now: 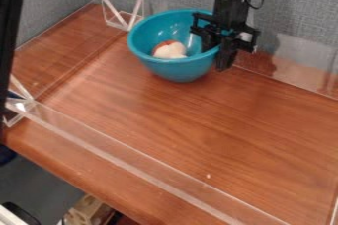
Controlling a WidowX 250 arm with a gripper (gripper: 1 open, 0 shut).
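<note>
A teal bowl sits at the back middle of the wooden table, holding a white round item with red on it. The black gripper is over the bowl's right side, low at its rim. Its fingertips are dark and small in the view, so whether it grips the rim or something inside is unclear.
Clear plastic barriers run along the table edges, with white brackets at the back left and left. The table's middle and front right are bare. Grey padded walls stand behind.
</note>
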